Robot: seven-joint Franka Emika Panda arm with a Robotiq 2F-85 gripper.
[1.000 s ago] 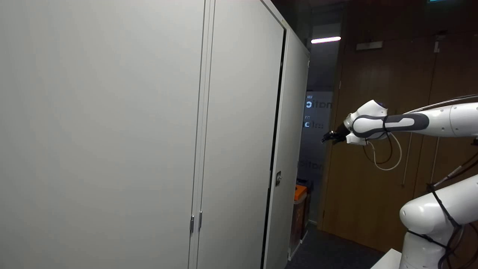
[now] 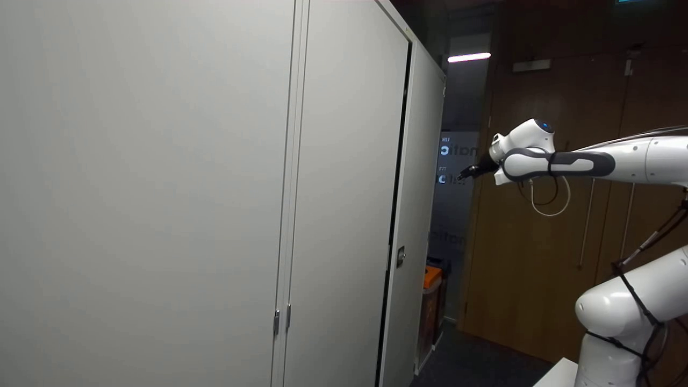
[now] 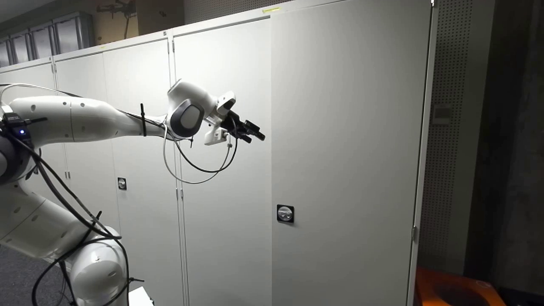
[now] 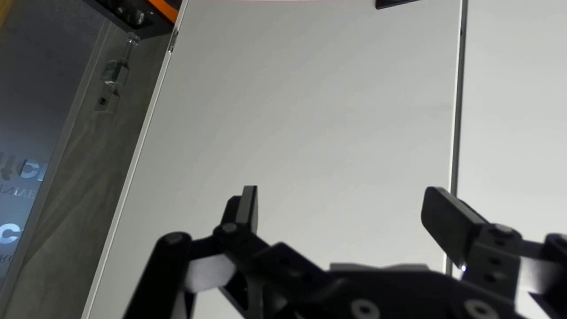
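Observation:
A tall grey cabinet door [image 3: 352, 127] with a round handle on a black plate [image 3: 285, 213] faces the arm. In exterior view 1 the same door [image 2: 417, 161] stands slightly proud of its neighbour, with a dark gap along its edge; its handle [image 2: 401, 257] shows there too. My gripper [image 3: 256, 137] is held in front of the cabinet, higher than that handle. The wrist view shows my gripper open, its two fingers wide apart with only the door's surface beyond them. Just a dark corner of the handle plate [image 4: 396, 3] enters that view at the top.
Further doors [image 3: 219, 168] continue the cabinet row, one with its own handle [image 3: 122, 183]. Orange-topped bins [image 2: 432, 277] stand past the cabinet's end. Wooden doors [image 2: 535, 271] lie behind the arm. Loose cables [image 3: 201, 176] hang under the wrist.
The arm has risen and the gripper has shifted up and slightly left in exterior view 1, its wrist tilted differently. The cabinet doors look unchanged.

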